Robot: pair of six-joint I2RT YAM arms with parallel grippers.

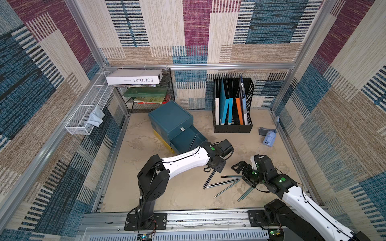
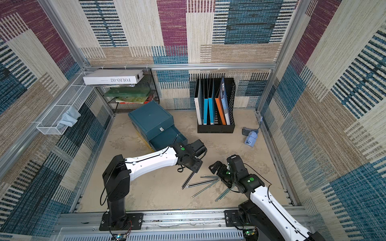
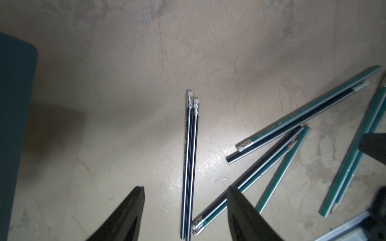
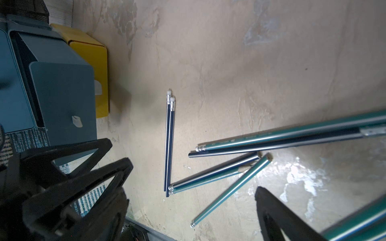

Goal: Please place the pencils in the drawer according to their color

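A pair of dark navy pencils [image 3: 190, 156] lies on the table below my left gripper, whose fingers are part open with nothing between them. More pencils, navy and green [image 3: 281, 172], lie crossed and paired to the right. My right gripper hangs open over them, empty, its fingertips apart. The stacked drawer box [image 1: 170, 118] has a teal drawer pulled out [image 1: 181, 142] with a dark pencil inside; a yellow drawer [image 4: 98, 60] shows below it.
A black file holder [image 1: 233, 128] stands at the back, a wire shelf with a folio box [image 1: 133, 77] at back left, a blue bottle [image 1: 269, 138] at the right. Table space is clear left of the drawers and between holder and pencils.
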